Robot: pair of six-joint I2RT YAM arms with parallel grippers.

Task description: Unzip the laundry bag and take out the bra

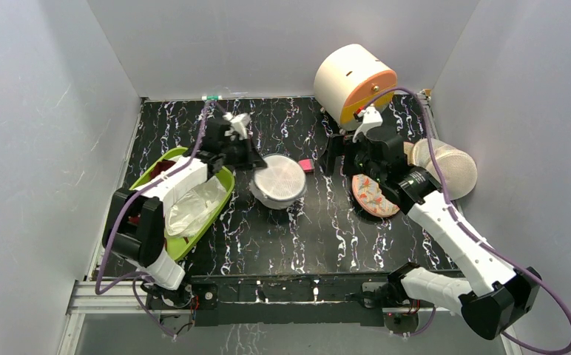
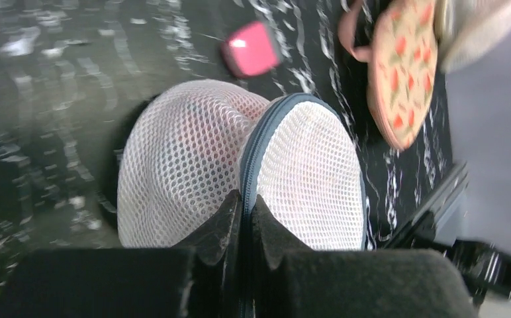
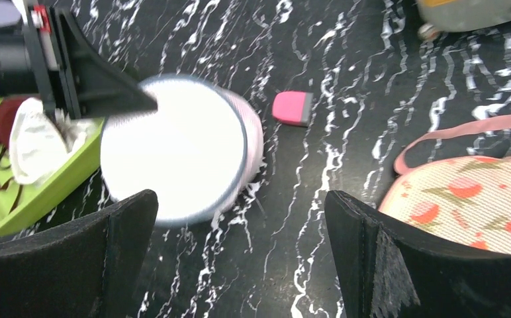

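Note:
The white mesh laundry bag (image 1: 278,180), round with a grey zipper edge, is at about the table's middle. My left gripper is shut on its grey zippered rim, and the mesh bulges to either side of the fingers. In the right wrist view the bag (image 3: 173,151) hangs tilted from that gripper, its flat white face showing. My right gripper stands open to the bag's right, apart from it, with nothing between its fingers. No bra can be made out; the bag's inside is hidden.
Left of the bag stands a green basket (image 1: 222,200) with white and dark red cloth. A pink box (image 1: 306,166) sits just right of the bag. Farther right lie a strawberry-patterned pouch (image 1: 375,196) and cream mesh bags (image 1: 456,171); a cream drum (image 1: 345,78) stands at the back.

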